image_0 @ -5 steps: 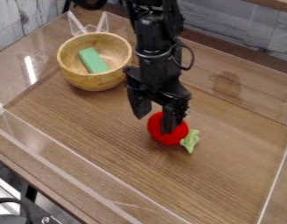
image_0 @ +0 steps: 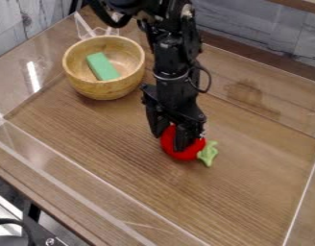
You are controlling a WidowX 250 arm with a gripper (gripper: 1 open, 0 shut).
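The black gripper [image_0: 173,120] is low over the table, shut on a round red object [image_0: 186,149] with a light green leafy top [image_0: 207,151], like a tomato or strawberry. The fingers cover part of the red object.
A yellow bowl [image_0: 128,85] holding a green block [image_0: 103,64] stands at the upper left. The wooden table [image_0: 84,173] is clear in front and to the right. A grey wall is at the top left.
The gripper's fingers have drawn closer together over the red object, which appears slightly shifted. The bowl and green block have not moved.
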